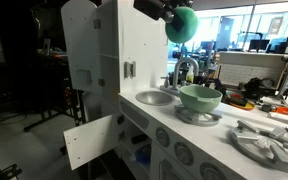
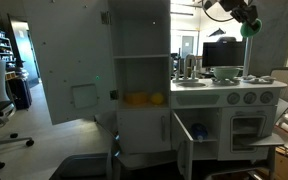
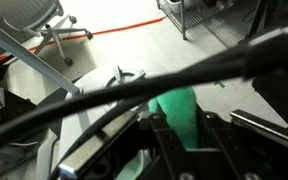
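A green rounded object [image 1: 182, 25], maybe a cup, hangs from my gripper [image 1: 171, 12] high above the counter. In exterior view 2 the same green object [image 2: 250, 28] appears at the upper right, under the arm. The wrist view shows the green object [image 3: 181, 112] at the fingers, which are shut on it; dark gripper parts and cables cover much of the contact. A light green bowl [image 1: 200, 97] rests on the cooktop side of the counter, below and apart from the held object.
A sink basin [image 1: 155, 97] and faucet [image 1: 187, 67] lie left of the bowl. A grey stove burner grate sits at the near right. The tall white cabinet [image 2: 142, 50] stands open, with orange and yellow items [image 2: 137, 99] on a shelf.
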